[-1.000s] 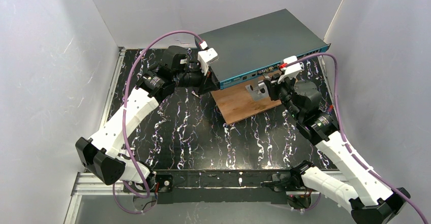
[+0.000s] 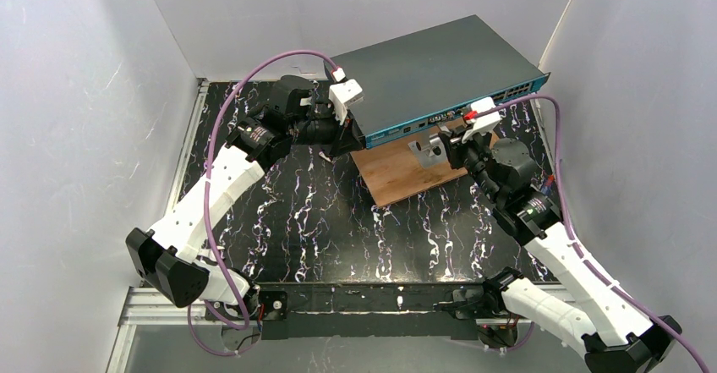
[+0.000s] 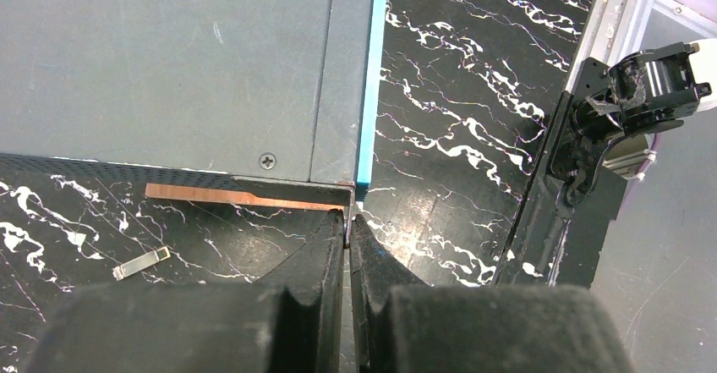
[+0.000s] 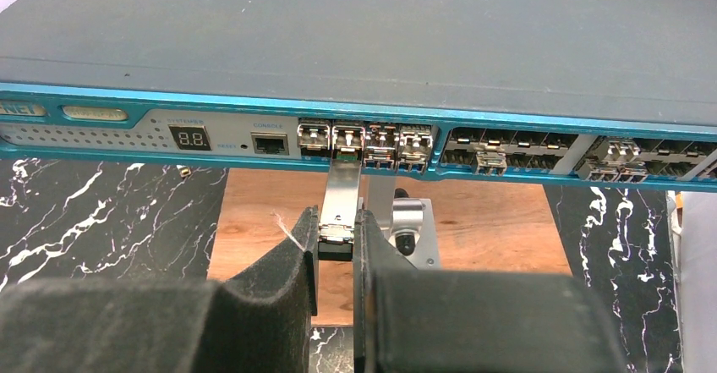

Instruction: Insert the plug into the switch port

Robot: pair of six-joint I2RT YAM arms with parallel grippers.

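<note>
The dark switch [image 2: 431,60] has a blue front strip with a row of metal-caged ports [image 4: 382,141]. A silver plug [image 4: 342,200] reaches from the second cage in that row down between the fingertips of my right gripper, which is shut on it; how deep it sits is unclear. My left gripper is shut at the switch's front corner, its tips at the metal edge. A small loose metal module [image 3: 141,264] lies on the marble table below the switch in the left wrist view.
A wooden board [image 2: 393,183] with a metal bracket lies beneath the switch. The marble surface [image 2: 330,238] in front is clear. Pale walls surround the table, and purple cables arch over both arms.
My right gripper and wrist have shifted very slightly in the top view. The left arm and the switch have not visibly moved.
</note>
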